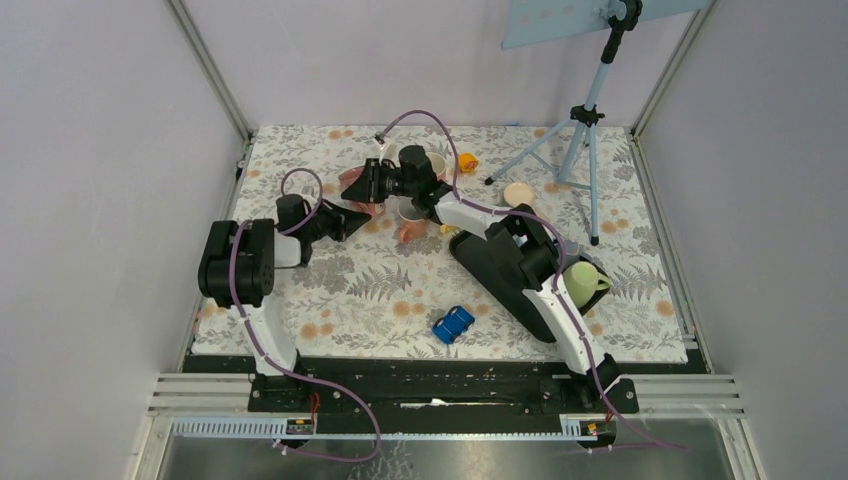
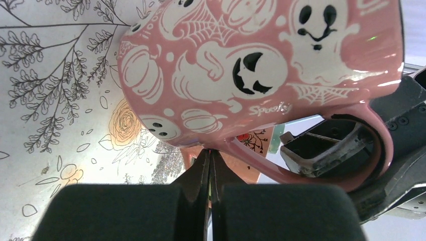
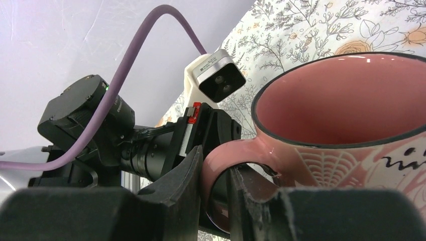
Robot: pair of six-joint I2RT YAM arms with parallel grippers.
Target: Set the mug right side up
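A pink ghost-patterned mug hangs tilted over the floral mat (image 1: 370,290); in the right wrist view its dark-rimmed opening (image 3: 336,100) faces largely upward. My right gripper is shut on the mug's handle. My left gripper is shut, its tips just beneath the mug's lower side next to the handle, with nothing visible between them. From above, both grippers meet around the mug at the upper left of the mat, largely hiding it.
Other mugs (image 1: 413,225) stand just right of the grippers, near a yellow object (image 1: 467,161). A black tray holding a green mug (image 1: 580,285) lies right, a tripod (image 1: 590,140) behind it. A blue toy car (image 1: 453,324) sits at the front; the left front is clear.
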